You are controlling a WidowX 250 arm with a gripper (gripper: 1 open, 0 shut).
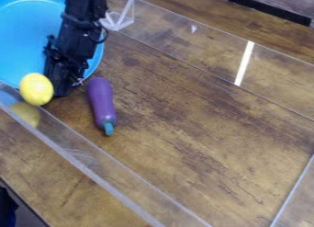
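The black gripper [59,73] reaches down over the right rim of a blue bowl or plate [22,36] at the upper left, just behind a yellow lemon-like object [37,88]. Whether its fingers hold the yellow object is hidden. A purple toy eggplant [102,102] with a teal tip lies on the wooden surface, just right of the gripper.
Clear plastic walls border the wooden work area [196,139] along the lower left, back and right. A white strip [244,62] marks the back wall. The middle and right of the surface are clear.
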